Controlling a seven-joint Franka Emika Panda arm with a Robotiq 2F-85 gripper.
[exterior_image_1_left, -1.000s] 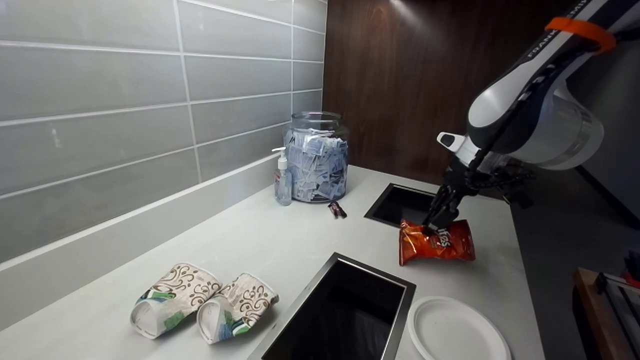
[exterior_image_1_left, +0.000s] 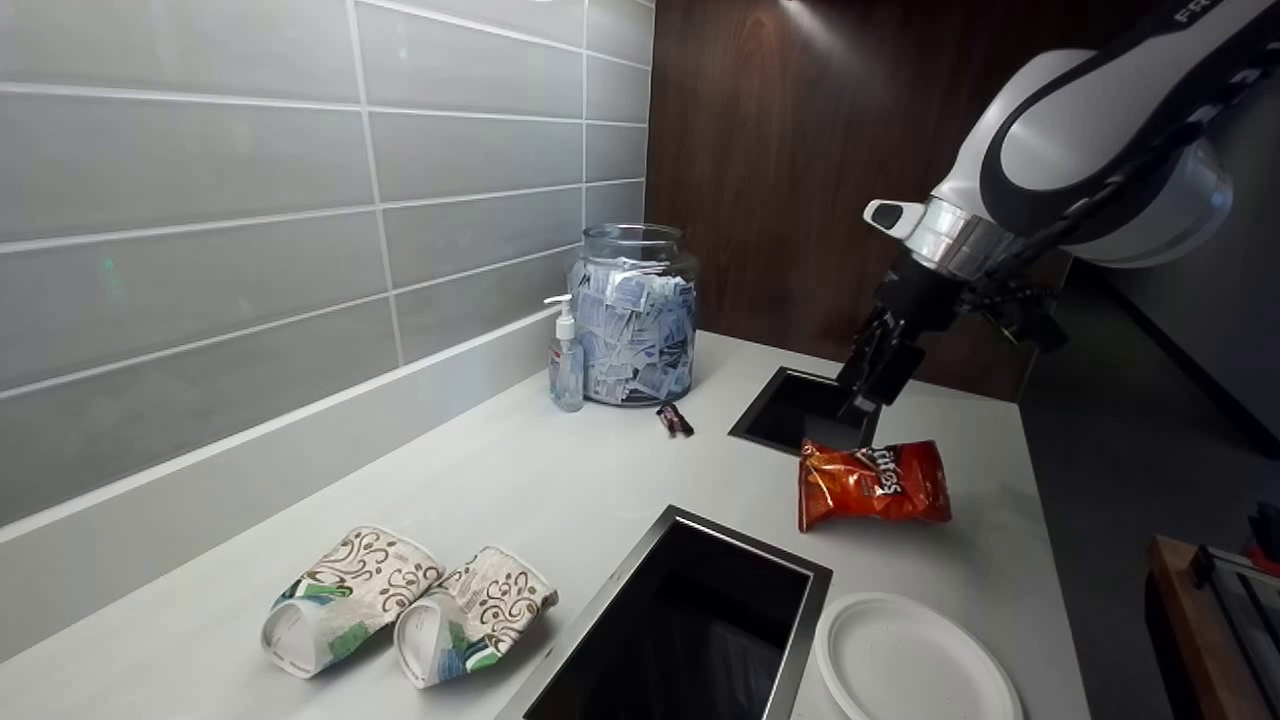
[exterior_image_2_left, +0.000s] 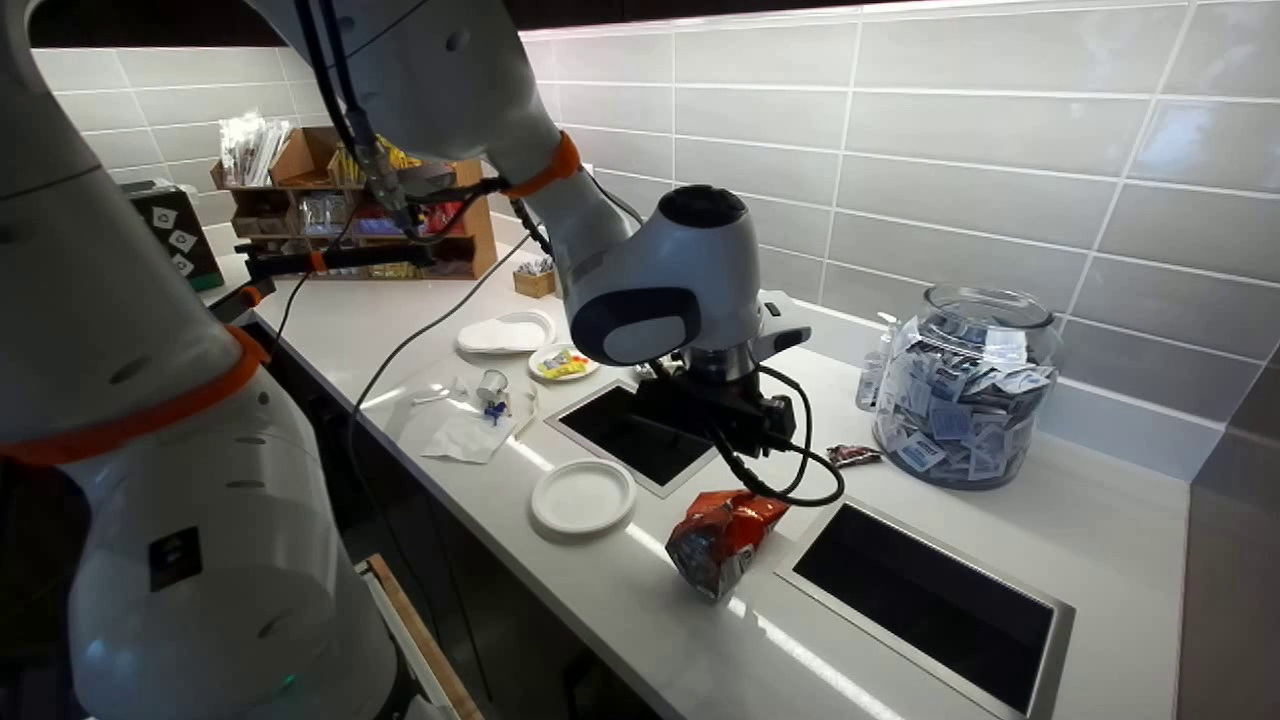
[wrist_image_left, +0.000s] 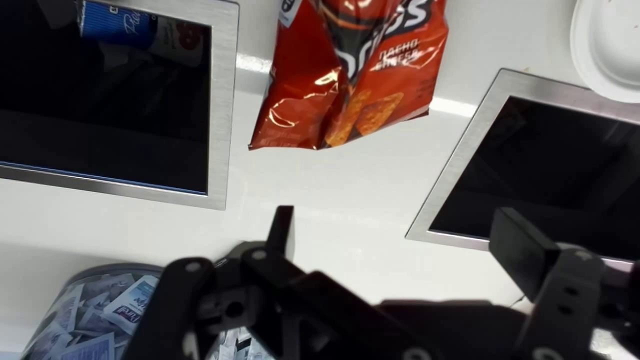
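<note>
My gripper is open, its two dark fingers set wide apart with only bare counter showing between them in the wrist view. An orange-red Doritos bag (exterior_image_1_left: 876, 484) lies on the white counter, between the two dark recessed openings. In exterior view 1 the gripper (exterior_image_1_left: 866, 396) hangs above the bag's far side, apart from it. From the wrist the bag (wrist_image_left: 354, 90) appears beyond the fingertips, its top cut off by the frame's edge. The arm partly hides the space over the bag (exterior_image_2_left: 723, 540) in exterior view 2.
Steel-framed openings (exterior_image_1_left: 819, 576) flank the bag, with a white plate (exterior_image_1_left: 906, 660) close by. A glass jar of packets (exterior_image_1_left: 636, 324), a pump bottle (exterior_image_1_left: 566, 366) and a small dark wrapper (exterior_image_1_left: 674, 420) stand or lie near the wall. Two patterned paper cups (exterior_image_1_left: 360, 588) lie at front left.
The gripper has risen and moved away from the Doritos bag; one second ago its tips overlapped the bag in exterior view 1. The bag has stayed in place.
</note>
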